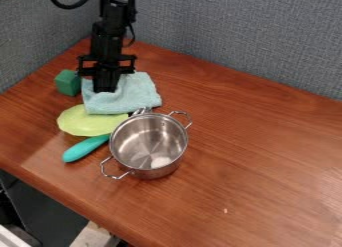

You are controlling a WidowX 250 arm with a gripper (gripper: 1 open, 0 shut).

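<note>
My black gripper (106, 76) reaches down from the top left onto a light teal cloth (135, 96), its tips at the cloth's upper left part. Whether the fingers are open or shut is hard to make out. A green block (67, 81) stands left of the cloth. In front of the cloth lie a yellow-green plate (83, 121) and a teal-handled utensil (84, 148), partly hidden by a steel pot (148, 151) with two handles.
The wooden table (254, 161) is clear across its right half. Grey padded walls (241, 41) stand behind and to the left. The table's front left edge runs below the utensil.
</note>
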